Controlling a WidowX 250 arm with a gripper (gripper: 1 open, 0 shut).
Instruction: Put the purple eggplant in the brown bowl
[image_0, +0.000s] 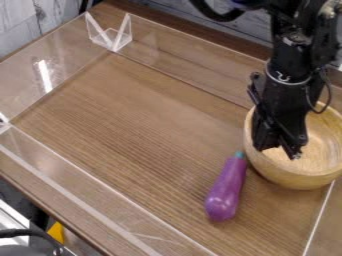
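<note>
The purple eggplant lies on the wooden table just left of the brown bowl. Its rounded end points toward the front, and its greenish stem end sits close to the bowl's left rim. That bowl stands at the right, partly covered by the arm. My black gripper points down over the bowl's left part, to the right of the eggplant's stem. No contact with the eggplant shows. The dark fingers blend together, so their opening is unclear.
A clear, angular plastic piece stands at the far left of the table. Bare wood fills the middle and left. Dark cables lie beyond the table's edge at the lower left.
</note>
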